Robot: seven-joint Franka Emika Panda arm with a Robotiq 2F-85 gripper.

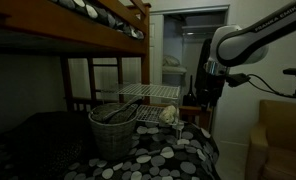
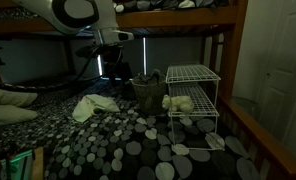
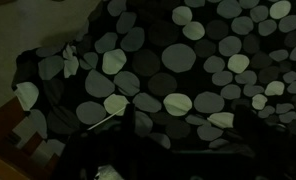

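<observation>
My gripper (image 1: 210, 92) hangs high over the right end of the bed, clear of everything on it. In the wrist view two dark fingers rise from the bottom edge with a gap between them, and dotted bedding (image 3: 178, 102) shows through that gap. The gripper looks open and empty. A grey woven basket (image 1: 112, 138) stands on the bedding. Close to it is a white wire rack (image 2: 192, 73) with two levels. A pale, lumpy soft item (image 2: 178, 103) sits at the rack's lower level. White crumpled cloth (image 2: 95, 106) lies on the bed below the arm.
An upper bunk with a wooden rail (image 1: 98, 35) overhangs the bed. Wooden boards (image 2: 253, 135) border one side. A brown armchair (image 1: 278, 140) stands at the right. The room is dim.
</observation>
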